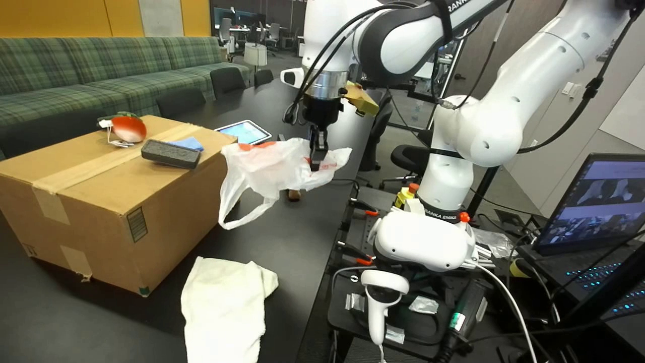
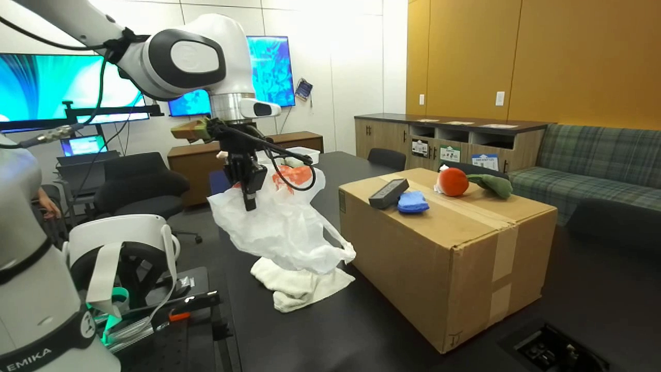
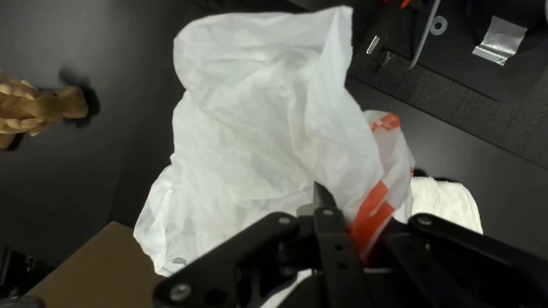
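A crumpled white plastic bag (image 1: 266, 169) with red print hangs in the air, pinched by my gripper (image 1: 317, 162), which is shut on it. In exterior view 2 the bag (image 2: 279, 229) spreads below and around the gripper (image 2: 250, 203), one handle loop drooping toward the box. From the wrist, the bag (image 3: 246, 128) fills the middle, and its red-printed part bunches at the fingers; the fingertips are partly covered. A large cardboard box (image 1: 175, 224) stands on the dark table beside the bag, apart from my gripper.
On the box lie a dark eraser block (image 2: 389, 193), a blue cloth (image 2: 412, 202) and a red plush (image 2: 453, 182) with green leaves. A white towel (image 1: 227, 302) lies on the near table. A brown toy (image 3: 51, 105) sits beyond the bag. The table's right edge borders a cluttered cart (image 1: 387, 302).
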